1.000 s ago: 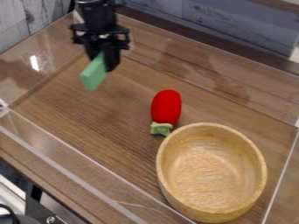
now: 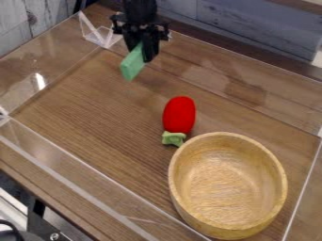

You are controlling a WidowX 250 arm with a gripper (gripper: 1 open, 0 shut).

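Note:
My black gripper (image 2: 138,48) is at the upper middle, shut on a light green object (image 2: 134,64) that hangs below its fingers, tilted. A red oval object (image 2: 179,115) with a pale green end (image 2: 172,137) lies on the wooden table (image 2: 88,122) right of centre. A wide yellow bowl (image 2: 227,184) stands at the lower right.
Walls border the table along the upper left and upper right edges. The middle and left of the table are clear, as is the area right of the red object.
The gripper has moved up the view and to the right with the green object in it. The red object and the bowl are unchanged.

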